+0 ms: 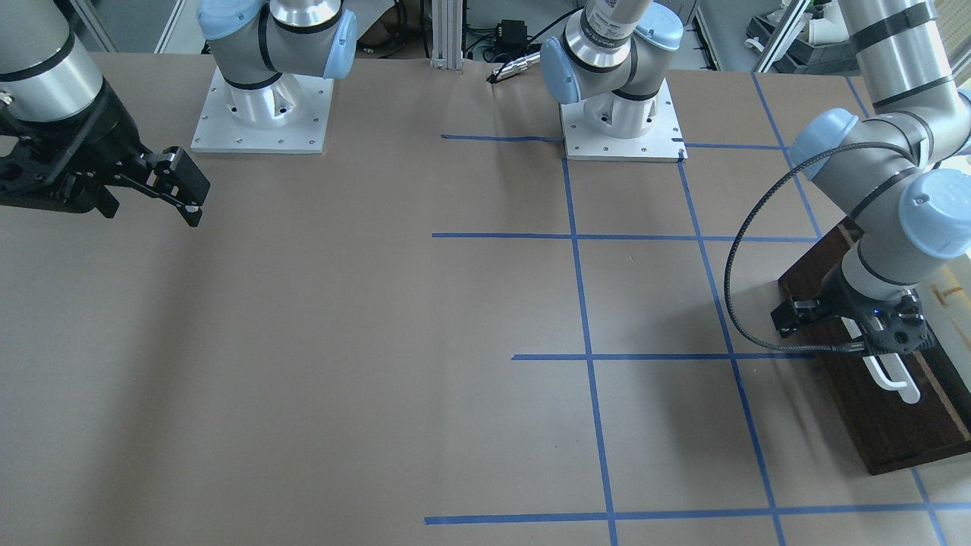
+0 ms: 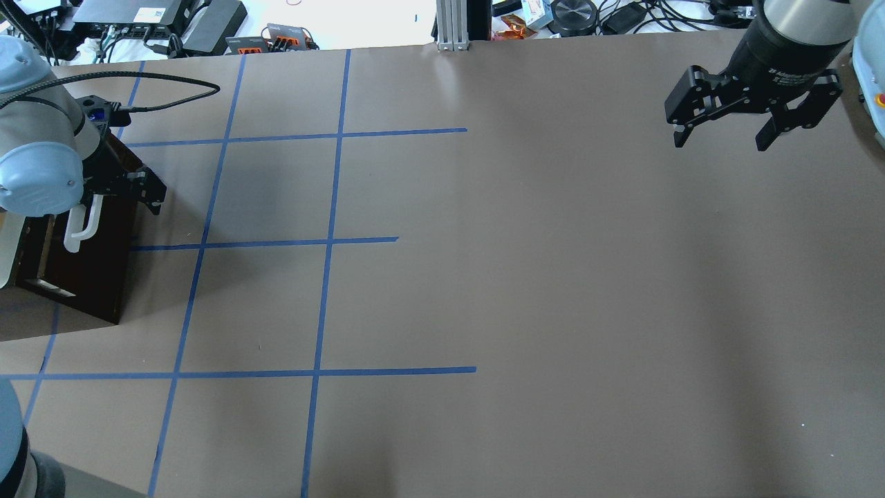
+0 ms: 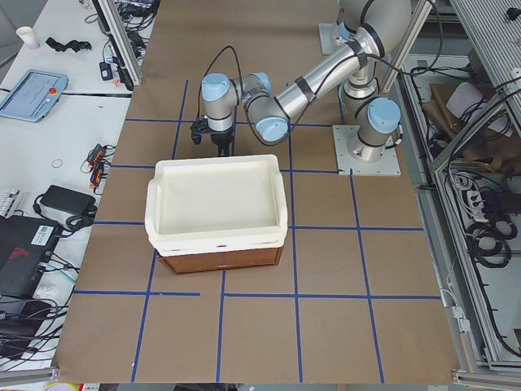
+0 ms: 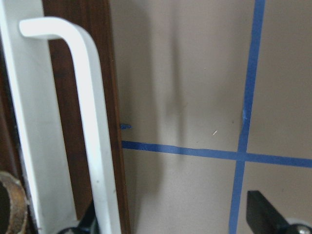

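A dark wooden box with a cream top stands at the right in the front view. Its white handle runs along the side facing the open table. My gripper is low over that side, around the handle. In the wrist view the handle fills the left, with one dark finger at lower right, apart from it; the other is mostly hidden behind the handle at the bottom. Whether the handle is held is unclear.
A second arm's gripper hangs at the opposite end of the table. The taped grid table between is clear. Other arm bases stand along the back edge, and cables lie beyond the table.
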